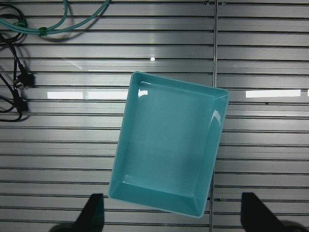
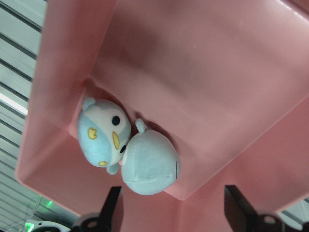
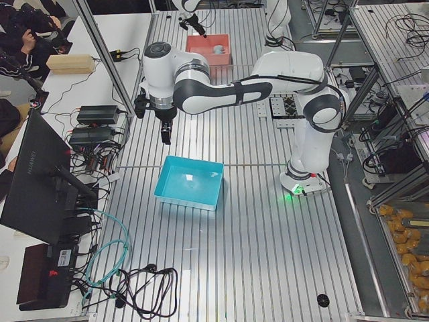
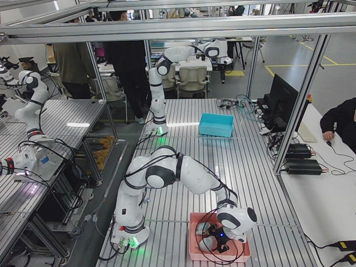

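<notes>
Two pale blue plush toys, a penguin-faced one [image 2: 101, 135] and a plainer round one [image 2: 149, 164], lie side by side in a corner of the pink bin [image 2: 203, 63]. My right gripper is over that bin, open, with nothing between its fingers; the toys are just beyond its tips in the right wrist view. An empty turquoise bin [image 1: 166, 140] sits on the slatted table. My left gripper hangs open and empty above the table near that bin, pointing down.
Coiled cables [image 3: 144, 288] and a monitor [image 3: 40, 181] line one long side of the table. Metal frame posts stand at the edges. The slatted surface [image 3: 234, 255] round the turquoise bin is mostly clear.
</notes>
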